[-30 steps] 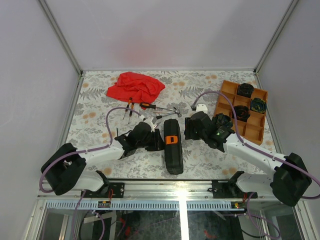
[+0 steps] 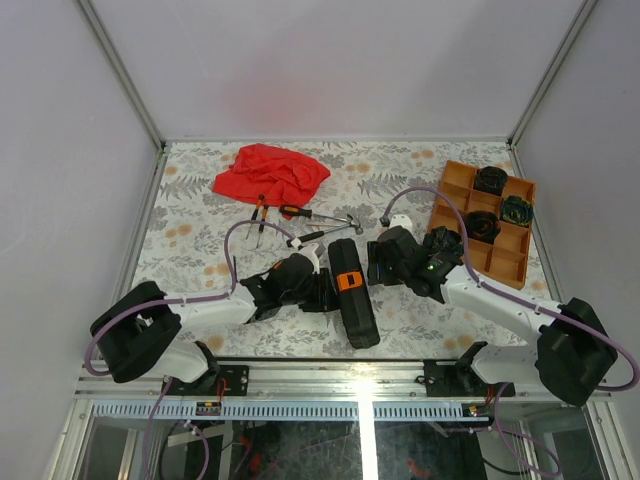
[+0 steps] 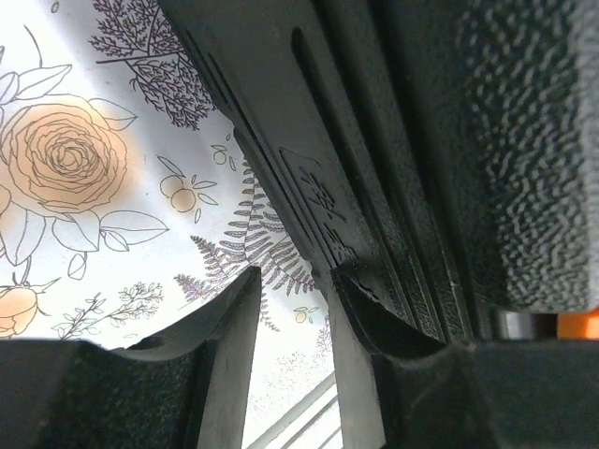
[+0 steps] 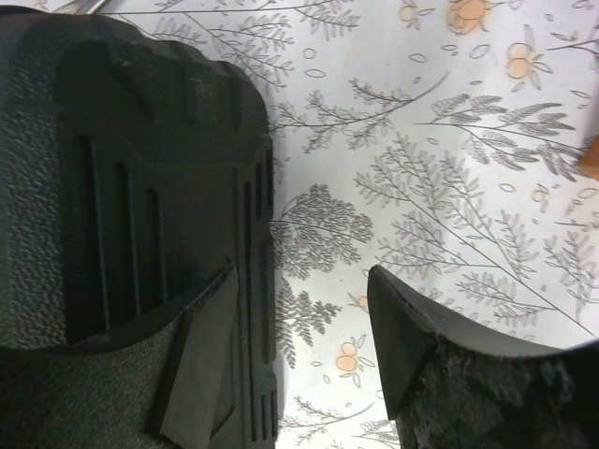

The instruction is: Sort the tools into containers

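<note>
A long black case with an orange latch [image 2: 350, 281] lies on the table between my two arms, its near end angled to the right. My left gripper is part open beside the case's left side, one fingertip at the case's lower edge; nothing shows between its fingers. On the other side, my right gripper stands part open, its left finger over the case's side wall and bare cloth in the gap. Farther back lie a hammer [image 2: 330, 220], with a black handle, and orange-and-black-handled screwdrivers [image 2: 259, 210].
An orange compartment box [image 2: 513, 242] with several dark coiled items stands at the right. A red cloth [image 2: 270, 174] is crumpled at the back left. The floral tablecloth is bare at the far left and right of the case.
The case's near end has swung to the right, tilting the case. My left gripper has moved slightly right along with it. The right arm has shifted only a little.
</note>
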